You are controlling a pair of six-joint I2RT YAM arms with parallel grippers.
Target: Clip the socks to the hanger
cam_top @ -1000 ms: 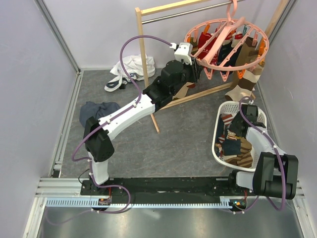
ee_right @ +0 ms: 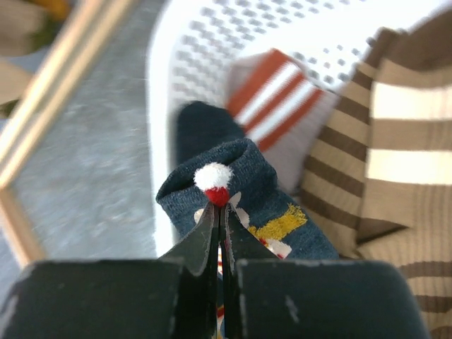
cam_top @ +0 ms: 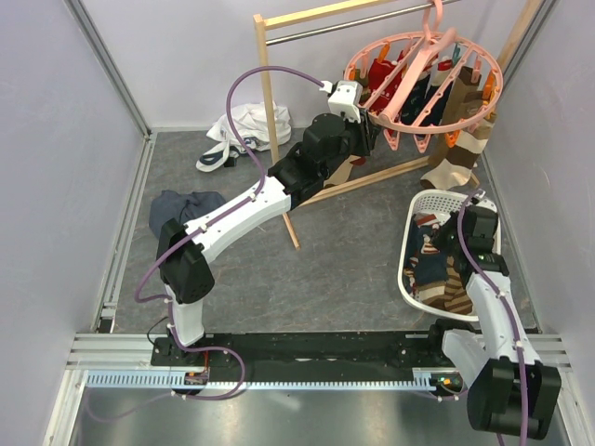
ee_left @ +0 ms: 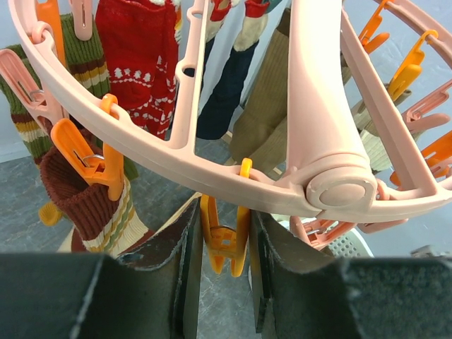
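In the right wrist view my right gripper is shut on the upper end of a navy sock [ee_right: 282, 191] with a white-and-red figure on it. The top view puts that gripper over the white basket [cam_top: 405, 269]. My left gripper is shut on an orange clip [ee_left: 224, 247] hanging under the rim of the pink round hanger [ee_left: 141, 134]. The clip has no sock in it. From above, the left gripper is at the near left edge of the hanger [cam_top: 400, 124].
Several socks hang clipped round the hanger, among them a red one [ee_left: 134, 67] and a brown-cuffed striped one [ee_left: 78, 191]. Brown striped socks [ee_right: 406, 148] are in the basket. Dark cloth [cam_top: 184, 214] and white cloth [cam_top: 251, 125] lie on the floor at left.
My right gripper has lifted the navy sock. The left arm has stayed put.
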